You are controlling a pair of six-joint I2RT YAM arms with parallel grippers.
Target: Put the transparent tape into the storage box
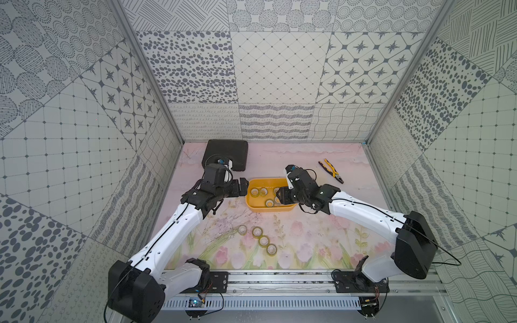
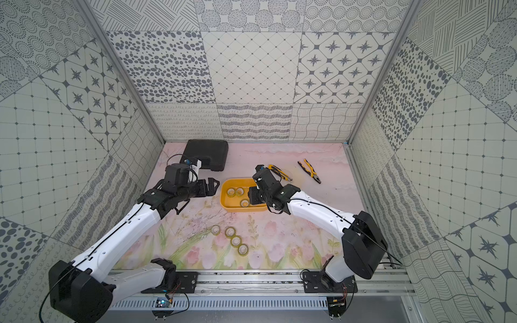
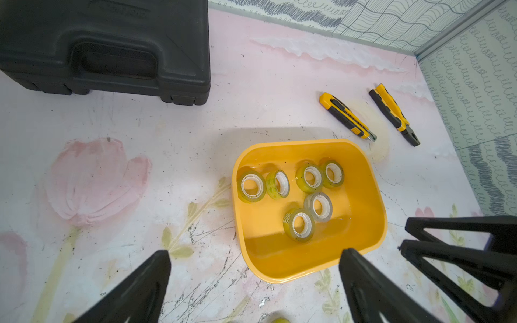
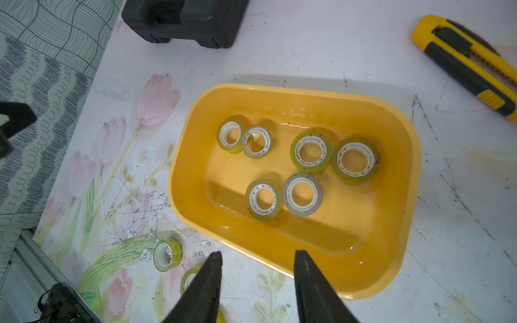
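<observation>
The yellow-orange storage box [image 4: 415, 161] is a shallow open tray, centred in the right wrist view. Several rolls of transparent tape rest inside, among them a greyish roll [image 4: 318, 195] touching a yellowish one. In front of the box, several more rolls lie on the table, one being the tape roll [image 4: 177, 251] left of my right gripper. That gripper is over the box's front side, open and empty. My left gripper hovers to the left of the box with its fingers wide apart and nothing between them.
A black case [image 3: 183, 64] sits at the back left. Behind and right of the box lie a yellow-black utility knife [image 3: 344, 114] and pliers [image 3: 393, 110]. Both arms are close to the box, on opposite sides. Table space at the front right is clear.
</observation>
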